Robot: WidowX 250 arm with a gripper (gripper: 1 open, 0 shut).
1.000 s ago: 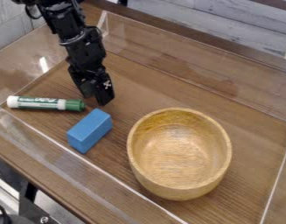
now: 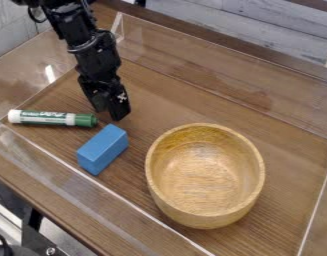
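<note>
My black gripper (image 2: 108, 98) reaches down from the top left to the wooden table, its fingers low and open. Just below and left of it lies a green and white marker (image 2: 52, 118), horizontal. A blue block (image 2: 102, 148) lies below the gripper, toward the front. Whether anything small is between the fingertips is hard to tell.
A large tan round bowl (image 2: 206, 175) stands at the front right. The wooden table (image 2: 219, 60) is clear across the back and right.
The gripper has shifted very slightly; the marker, block and bowl are unchanged.
</note>
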